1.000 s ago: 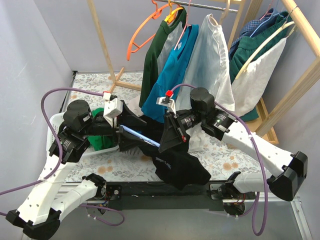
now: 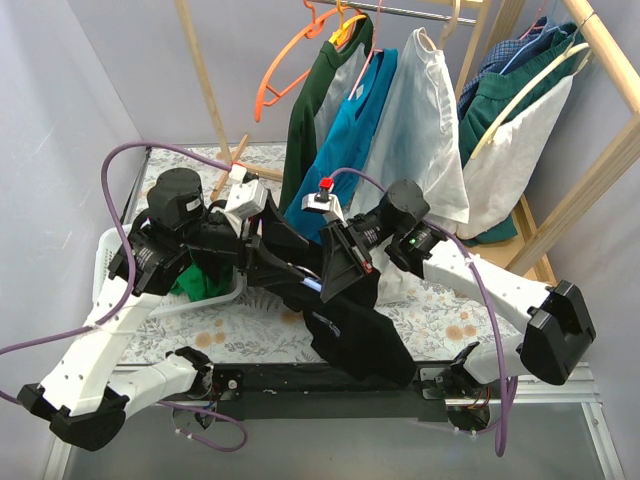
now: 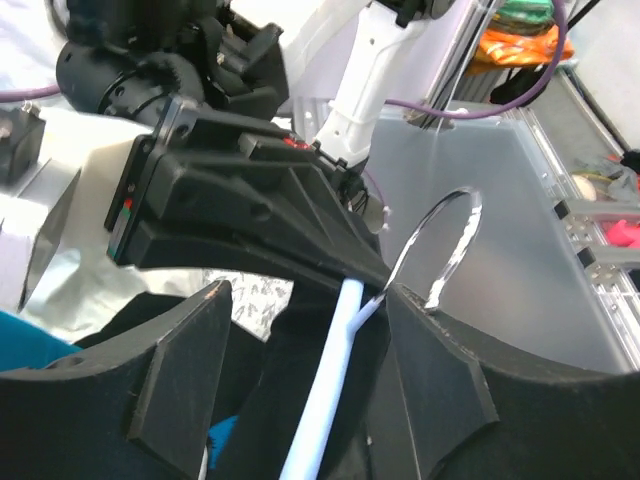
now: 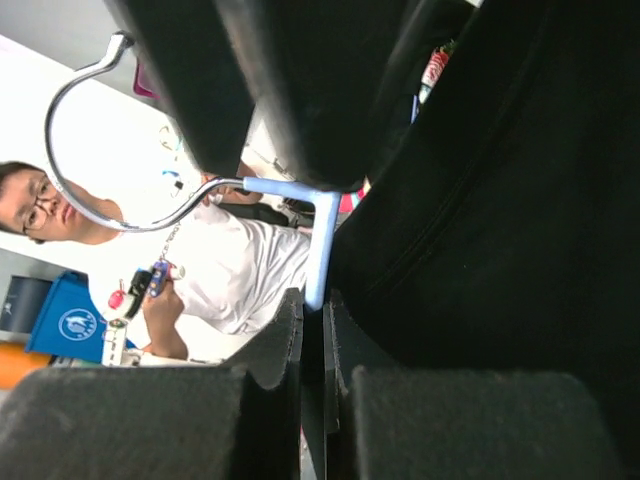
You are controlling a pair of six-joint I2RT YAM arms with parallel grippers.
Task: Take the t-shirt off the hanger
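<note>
A light blue hanger [image 3: 325, 390] with a metal hook [image 4: 90, 205] is held between my two arms at the middle of the top view. My right gripper is shut on one blue arm of it. The black t shirt [image 2: 360, 335] hangs below the grippers toward the table's front edge and fills the right side of the right wrist view. My left gripper is part open, its fingers standing either side of the hanger's bar with gaps showing. Whether any cloth lies between the left fingers is unclear.
Several garments, among them a teal shirt [image 2: 345, 140] and a white one [image 2: 415, 130], hang from the rack close behind the arms. A white basket [image 2: 105, 265] with green cloth stands at left, partly behind the left arm. A person [image 4: 200, 260] is seen beyond.
My left gripper has shifted right along the hanger toward the right gripper, covering more of the blue bar. The right arm and the black shirt have moved only slightly.
</note>
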